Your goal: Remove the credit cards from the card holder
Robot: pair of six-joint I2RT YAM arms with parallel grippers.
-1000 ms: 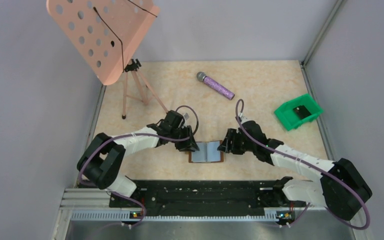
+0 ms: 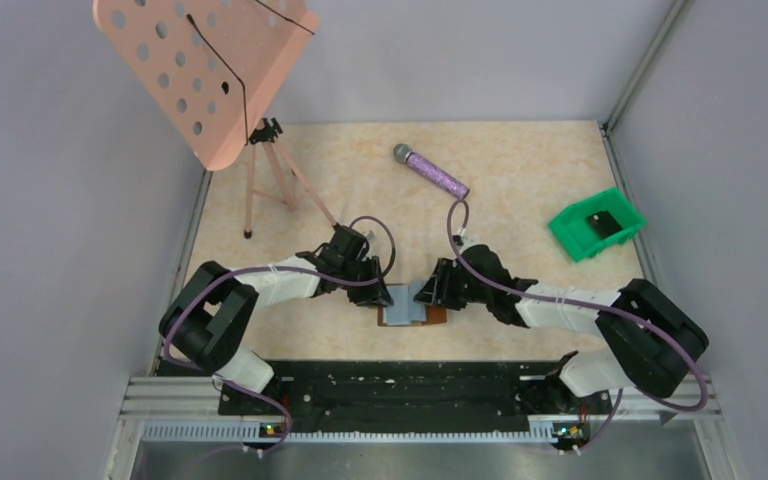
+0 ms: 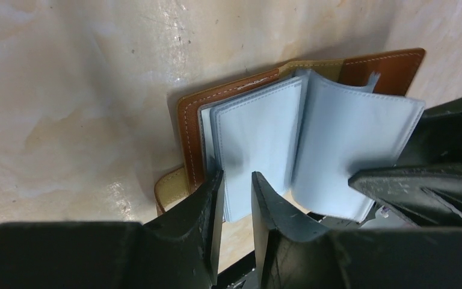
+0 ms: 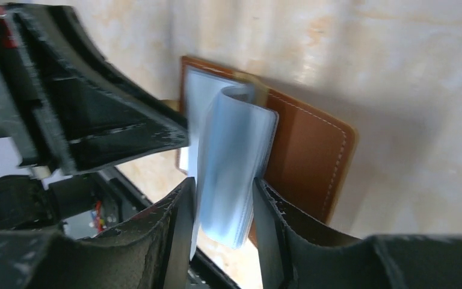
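The brown card holder (image 2: 436, 316) lies opened flat, its pale sleeves showing. A left-hand stack of clear sleeves (image 3: 258, 132) lies flat within the stitched brown cover (image 3: 186, 129). My left gripper is shut on this left side of the holder; its grip is partly hidden behind the fingers. Right of the fold, other sleeves (image 4: 234, 156) stand lifted and curled, leaving the right cover (image 4: 310, 150) bare. My right gripper is part open, with these raised sleeves between its fingers. No separate card can be made out.
A purple glittery microphone (image 2: 434, 172) lies behind the holder. At the right stands a green basket (image 2: 574, 238) with a dark item inside. A pink tripod (image 2: 278, 170) stands at the left back. Between it and the microphone the table is clear.
My right gripper has moved left toward the fold. The right-hand sleeves, flat before, are now lifted off the brown cover. The left gripper has shifted slightly left.
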